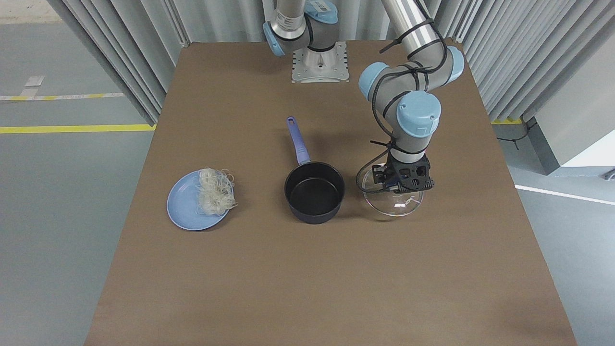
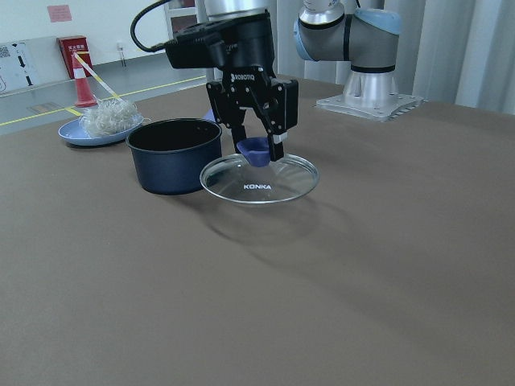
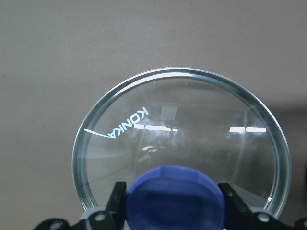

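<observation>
A dark pot (image 1: 314,196) (image 2: 165,161) with a purple handle (image 1: 298,140) stands uncovered mid-table. My gripper (image 2: 256,138) is shut on the purple knob (image 2: 256,154) (image 3: 175,203) of the glass lid (image 1: 398,203) (image 2: 241,185) (image 3: 192,110). The lid hangs just above the table beside the pot, to its right in the front view, casting a shadow below. In that view the gripper's black body shows plainly at the end of the arm.
A blue plate (image 1: 183,204) with a pile of white noodle-like strands (image 1: 215,190) lies left of the pot. My arm (image 1: 318,69) is mounted at the back edge. The table's near half (image 1: 328,288) is clear.
</observation>
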